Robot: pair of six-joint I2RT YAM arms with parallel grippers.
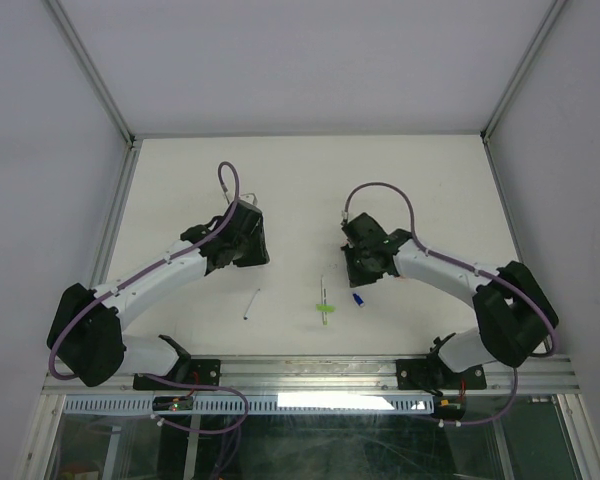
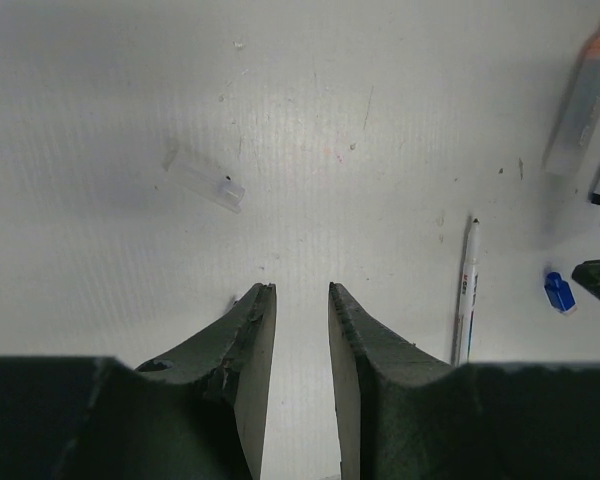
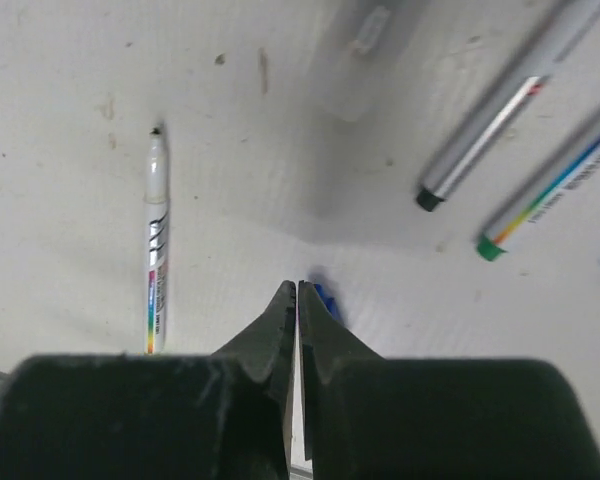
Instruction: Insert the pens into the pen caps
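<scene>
My left gripper hangs over the left-middle table, part open with nothing visible between its fingers. My right gripper hovers above a blue cap, its fingertips close together; whether anything is between them is hidden. A white pen lies left of it, also in the left wrist view. A thin pen lies below my left gripper. A black-capped pen and a green-capped pen lie to the right in the right wrist view.
An orange-topped clear bottle lies near the pens. A small clear piece lies in the left wrist view. The back of the table is clear; walls border it at sides and back.
</scene>
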